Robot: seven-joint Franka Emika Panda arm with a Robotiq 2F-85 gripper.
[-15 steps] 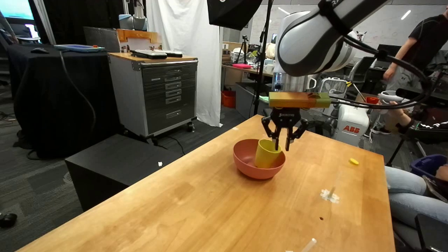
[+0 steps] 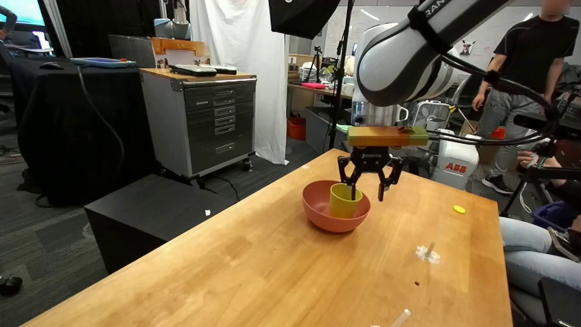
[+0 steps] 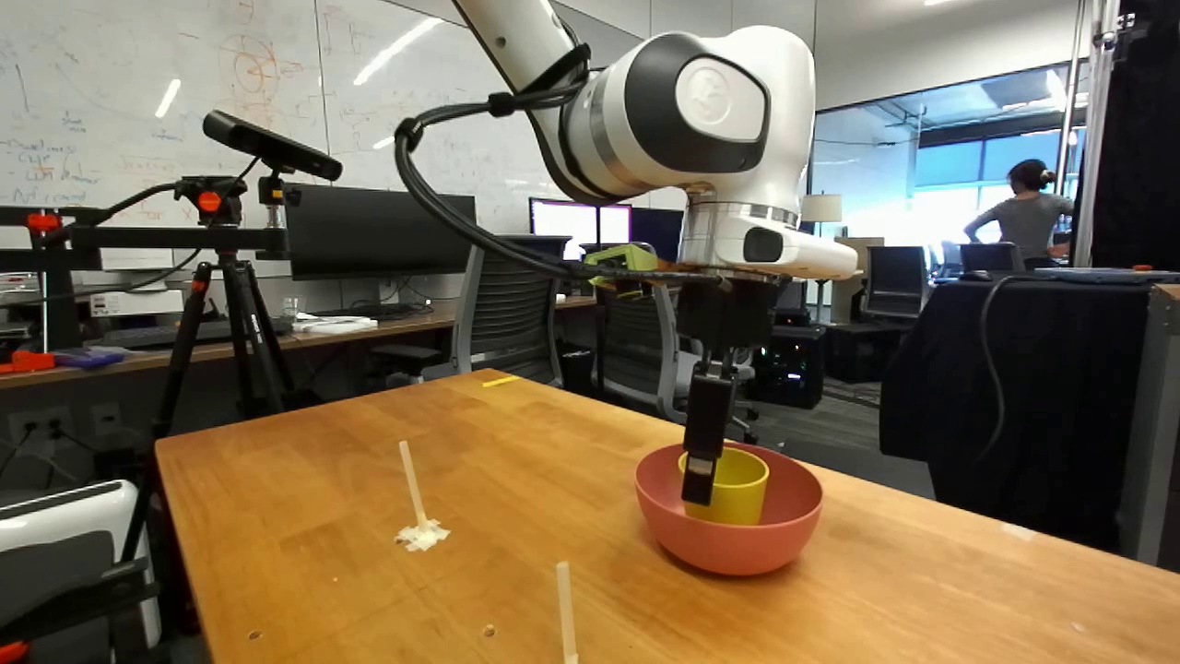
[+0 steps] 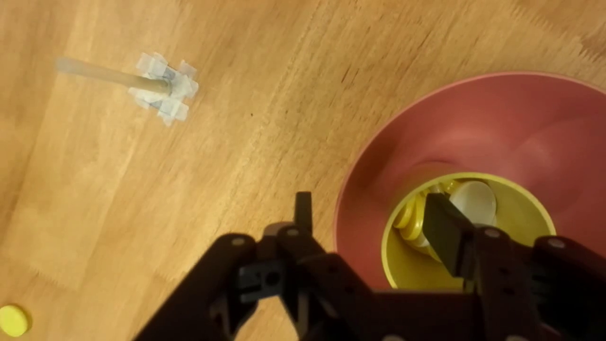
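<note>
A yellow cup (image 2: pixel 343 202) stands inside a pink-red bowl (image 2: pixel 321 212) on the wooden table. Seen from above in the wrist view, the cup (image 4: pixel 528 219) holds several yellow and white pieces. My gripper (image 2: pixel 367 195) is open around the cup's near wall and the bowl's rim on that side. One of its fingers (image 4: pixel 447 234) reaches over the inside of the cup; the other finger (image 4: pixel 303 211) is outside the bowl, above bare table. Nothing is gripped between them. In exterior view 2, the near finger hides part of the cup (image 3: pixel 743 487).
A small yellow disc (image 2: pixel 459 209) lies apart near the table's far right. One thin peg (image 3: pixel 411 485) rises from a taped patch, and a second peg (image 3: pixel 565 612) stands closer to the camera. Much of the table (image 2: pixel 261 256) is clear.
My gripper's fingers have spread wider and sit slightly lower. The cup, a little tilted before, now rests more upright and lower in the bowl. The person behind has shifted.
</note>
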